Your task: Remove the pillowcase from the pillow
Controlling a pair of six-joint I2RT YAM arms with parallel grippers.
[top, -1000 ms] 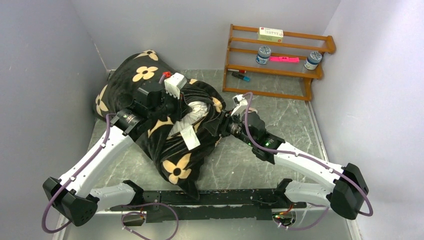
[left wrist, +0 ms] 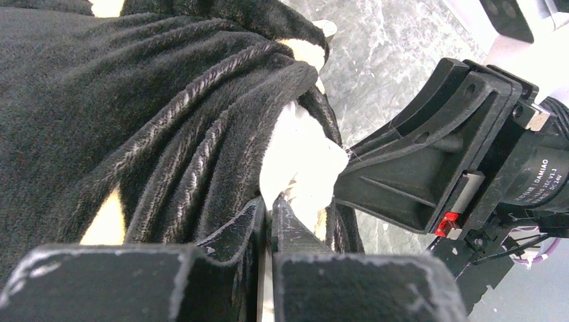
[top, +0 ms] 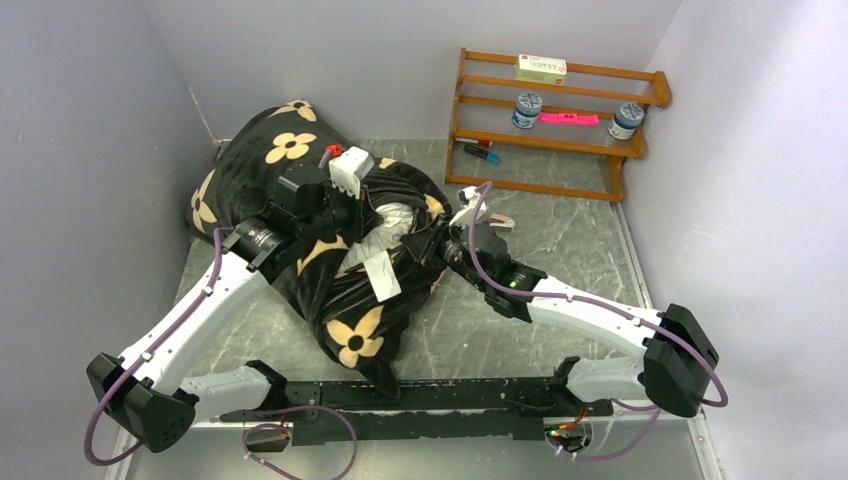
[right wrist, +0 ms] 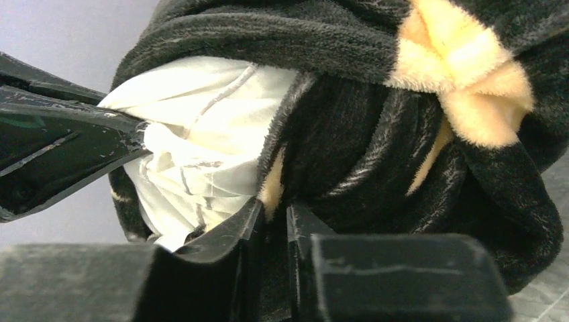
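Observation:
The dark plush pillowcase with cream flowers covers most of the pillow. White inner pillow shows in its mouth, and a white tag hangs beside the opening. My left gripper is shut on the white pillow fabric; the right wrist view shows the same fabric bunched at its fingers. My right gripper stands at the case's opening edge, its fingers slightly apart, with the dark hem and a cream strip showing at the gap. How deep the hem sits between them is hidden.
A wooden rack with jars and a box stands at the back right. A marker lies by it. Grey floor is mostly bare to the right of the pillow. Both grippers work close together.
My right arm has shifted slightly, its gripper moving around the edge of the opening while the forearm swung a little left. The left arm and the pillow look unmoved.

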